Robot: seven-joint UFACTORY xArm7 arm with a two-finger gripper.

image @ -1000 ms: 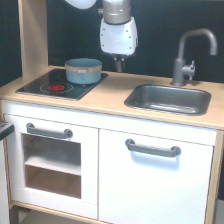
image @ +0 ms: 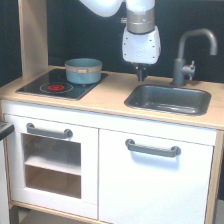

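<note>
My white arm reaches down from the top of the camera view, and the small dark gripper point(image: 140, 73) at its end hangs near the back left of the sink point(image: 168, 97). Its fingers are too small and dark to make out whether they are apart, and no object shows at them. A blue-grey pot point(image: 83, 73) with a brownish band stands upright on the black stove top point(image: 50, 82), well to the left of the gripper.
A grey faucet point(image: 181, 65) rises behind the sink. Bare wooden counter point(image: 108, 92) lies between stove and sink. Below are a left cabinet door point(image: 85, 165) with a window and a white right door point(image: 150, 185), both with dark handles and shut.
My arm and gripper have moved to the right and slightly lower, away from the pot towards the sink. The pot, faucet and doors look unmoved.
</note>
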